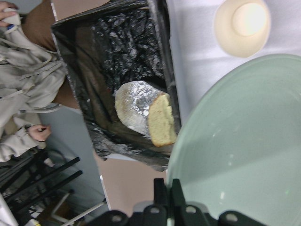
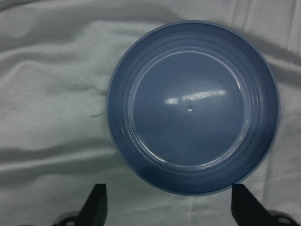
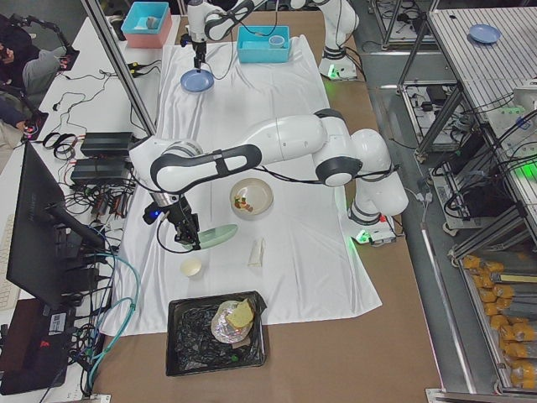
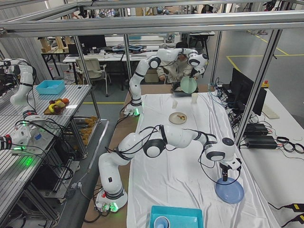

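My left gripper [image 3: 191, 237] is shut on the rim of a pale green plate [image 1: 240, 141], held tilted above the cloth near a cream cup [image 1: 242, 26] [image 3: 191, 267]. A black lined bin [image 3: 189, 336] holds crumpled foil [image 1: 134, 103] and a yellow sponge-like piece [image 1: 160, 120]. A beige plate [image 3: 251, 196] with food scraps lies on the cloth. My right gripper stands open just above the near rim of a blue plate [image 2: 190, 127].
A teal box [image 4: 175, 216] with a cup sits at the right arm's end. A small pale item [image 3: 256, 253] lies beside the beige plate. A person sits behind the black bin; a monitor [image 3: 38, 227] stands beside the table.
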